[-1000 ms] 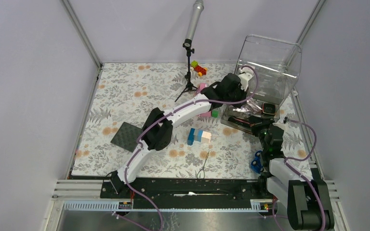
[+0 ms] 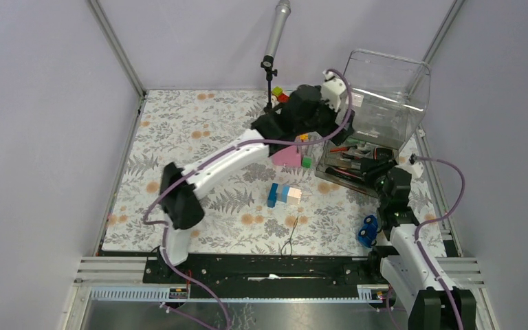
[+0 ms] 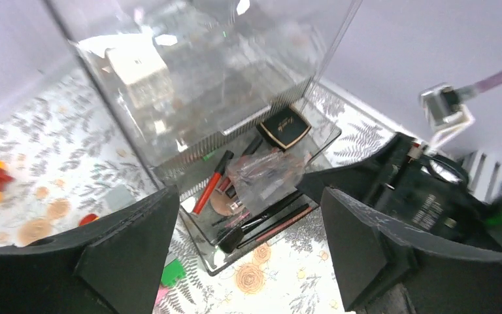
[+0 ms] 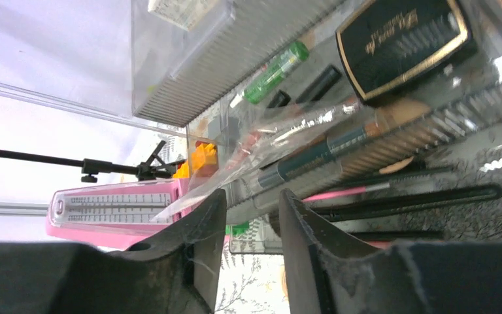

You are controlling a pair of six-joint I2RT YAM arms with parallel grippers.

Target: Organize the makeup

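The clear makeup organizer [image 2: 385, 69] stands at the right, lid raised, its tray holding pens, brushes, a red-barrelled item [image 3: 209, 190], a black compact [image 3: 284, 125], a green tube [image 4: 274, 72] and a crumpled clear plastic piece [image 3: 265, 183]. My left gripper [image 2: 340, 134] is above the organizer's left part, fingers apart in its wrist view [image 3: 245, 242], with nothing visible between them. My right gripper [image 2: 371, 168] is low over the tray's front right; its fingers [image 4: 202, 248] show a gap and appear to hold nothing.
A pink case [image 4: 111, 209], green block [image 2: 306, 162] and toys lie left of the organizer. A tripod stands behind, blue blocks [image 2: 273, 194] in front, a blue toy [image 2: 367, 230] at front right. The table's left half is largely clear.
My left arm has swung quickly up and back from the tray, blurring in the top view. My right gripper has shifted slightly upward and rightward.
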